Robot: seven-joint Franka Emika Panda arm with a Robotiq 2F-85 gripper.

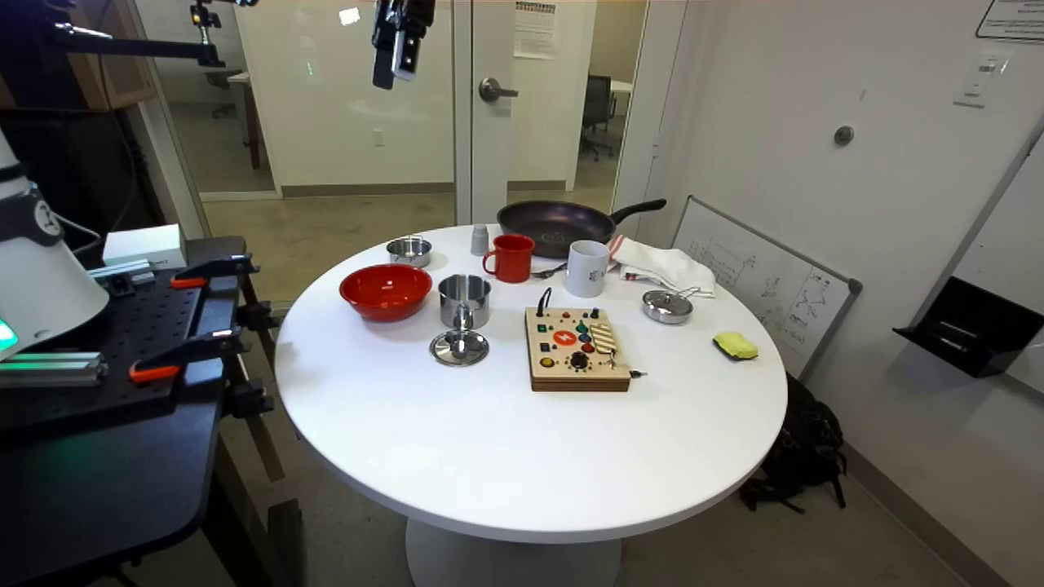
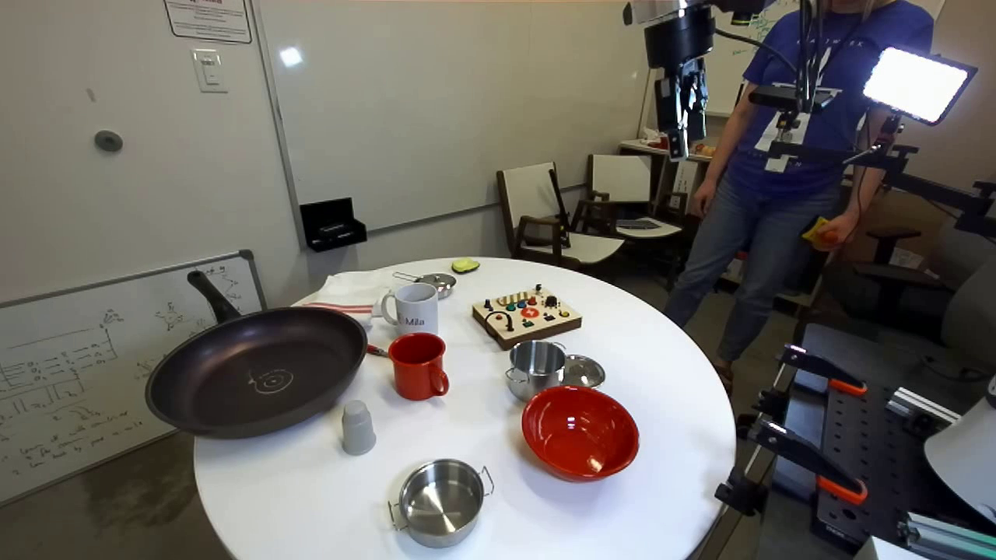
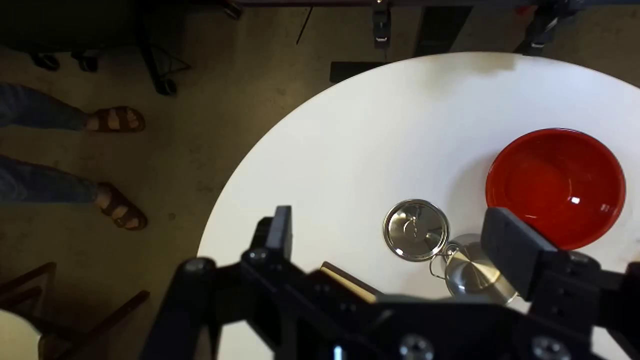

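High above the round white table (image 1: pixel 431 460), my gripper (image 1: pixel 395 80) points down and stands open. In the wrist view its two fingers (image 3: pixel 279 231) are wide apart with nothing held between them. Below them lie a round metal lid (image 3: pixel 416 230) and a steel pot (image 3: pixel 474 270), the pot partly hidden by one finger. A red bowl (image 3: pixel 555 186) sits to their right. The wooden panel with buttons and knobs (image 1: pixel 577 347) rests near the table's middle; in the wrist view the gripper covers most of it.
Toward the glass wall stand a black frying pan (image 2: pixel 271 364), a red mug (image 2: pixel 417 364), a white mug (image 2: pixel 415 308), a grey shaker (image 2: pixel 356 428) and a shallow pot (image 2: pixel 440 504). A lidded pan (image 1: pixel 667 305), towel (image 1: pixel 665 266) and yellow sponge (image 1: pixel 736 344) lie right. The near tabletop is clear.
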